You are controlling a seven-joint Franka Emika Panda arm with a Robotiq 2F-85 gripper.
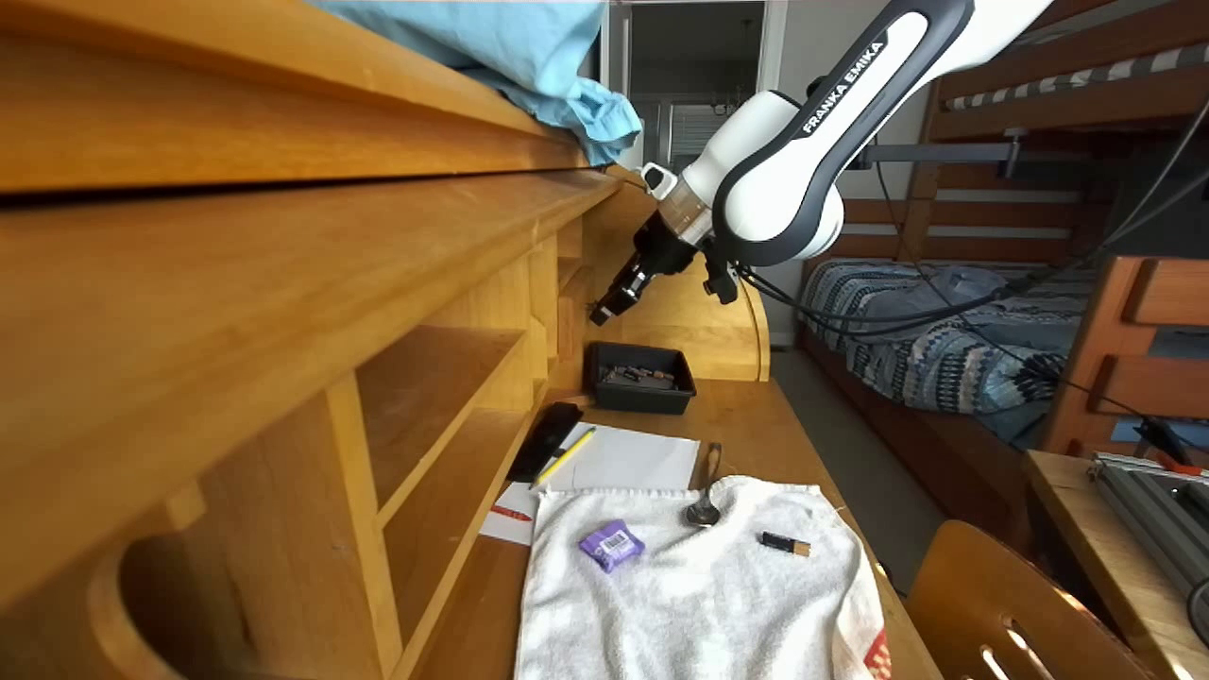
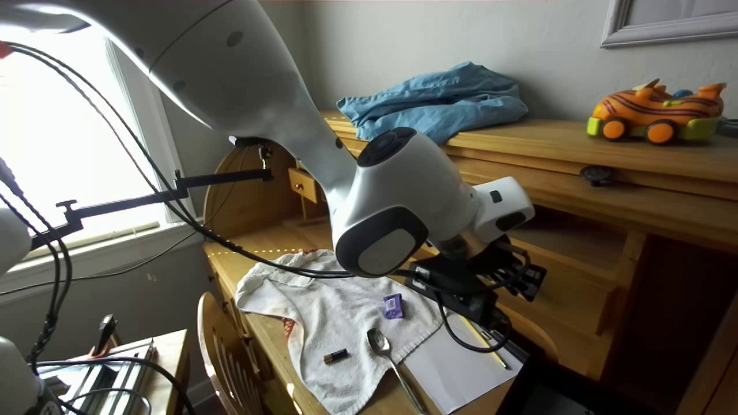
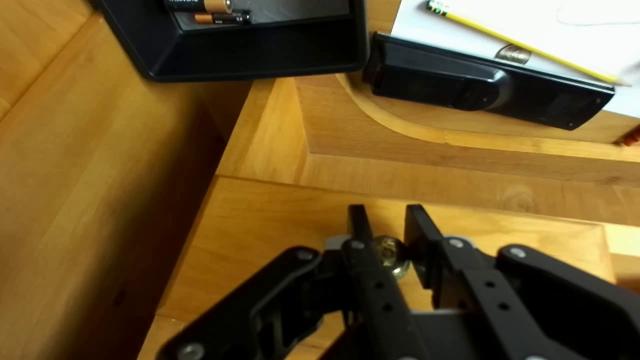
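In the wrist view, my gripper reaches over a small wooden drawer front (image 3: pixel 276 222) with a round brass knob (image 3: pixel 391 254). Its two black fingers stand a little apart, one on either side of the knob. The knob nearly fills the gap; whether both fingers press on it is not clear. Seen from exterior view 1, the gripper (image 1: pixel 603 313) points down and left beside the desk's cubbies, above the black tray (image 1: pixel 640 397). The arm and cables partly cover the gripper in exterior view 2.
Batteries (image 3: pixel 223 17) lie in the tray. Beside it are a black stapler-like object (image 3: pixel 480 84), white paper and a yellow pencil (image 3: pixel 510 36). A white towel (image 1: pixel 680 612) bears a purple packet (image 1: pixel 612 545), a spoon (image 1: pixel 703 512) and a battery (image 1: pixel 784 544). Wooden panels closely flank the gripper.
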